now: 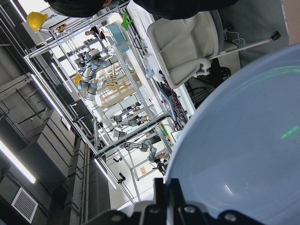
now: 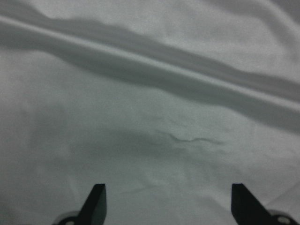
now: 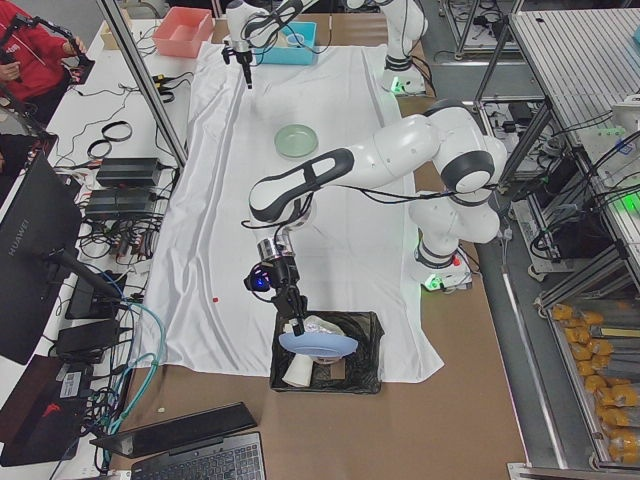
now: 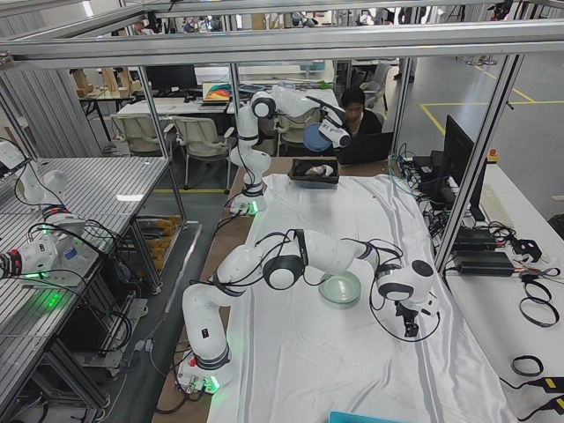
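Observation:
A light blue plate (image 3: 318,343) is raised on edge above the black bin (image 3: 365,370), with my left gripper (image 3: 296,320) shut on its rim; the plate (image 1: 239,140) fills the right of the left wrist view, and the camera right view shows it (image 4: 315,137) high over the bin. My right gripper is open over bare white cloth, nothing between its fingers; in the camera right view it (image 4: 407,326) hangs at the cloth's right side. A green plate (image 3: 297,140) lies on the cloth between the arms.
A light blue bin (image 3: 290,57) stands at the far end of the cloth. The middle of the white cloth (image 3: 300,240) is mostly clear. Monitors, a laptop (image 3: 200,460) and cables line the side and near end. Metal frame posts flank the table.

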